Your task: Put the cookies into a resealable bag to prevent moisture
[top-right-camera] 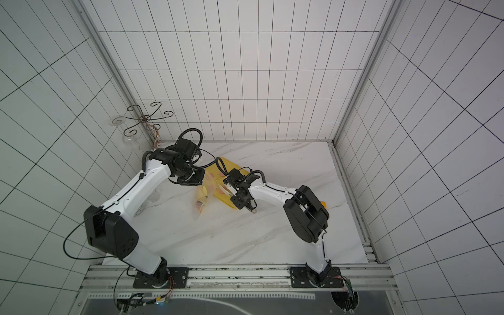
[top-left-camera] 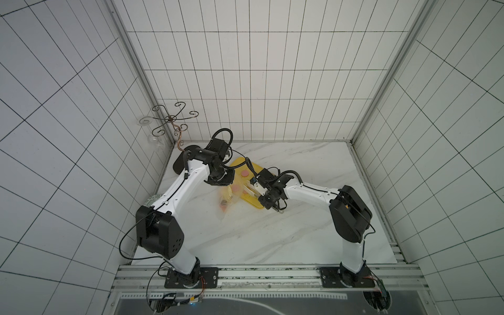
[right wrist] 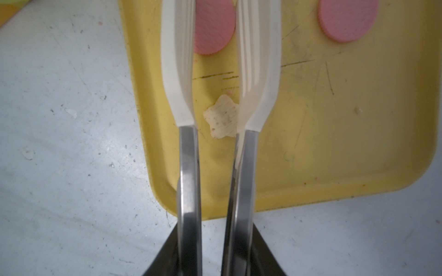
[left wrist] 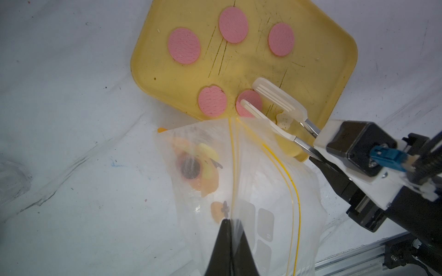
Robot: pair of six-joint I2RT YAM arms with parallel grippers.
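Note:
On the yellow tray (left wrist: 322, 55) lie several round pink cookies (left wrist: 233, 24), spread apart, and a pale star-shaped cookie (right wrist: 221, 120). A clear resealable bag (left wrist: 262, 161) with yellow seal lines and coloured patches hangs from my left gripper, which is shut on the film; its upper end overlaps the tray's near edge in the left wrist view. My right gripper is open, with metal tongs (right wrist: 189, 161) with white tips between its fingers. The tongs' parted tips reach over the tray, around a pink cookie, beyond the star one. Whether they touch it, I cannot tell.
A brown metal stand with curled arms (top-left-camera: 170, 119) is at the back left. A clear container (left wrist: 11, 181) sits left of the bag. Something orange (top-right-camera: 324, 203) shows behind the right arm. The marble table (top-left-camera: 315, 162) is bare at the back right.

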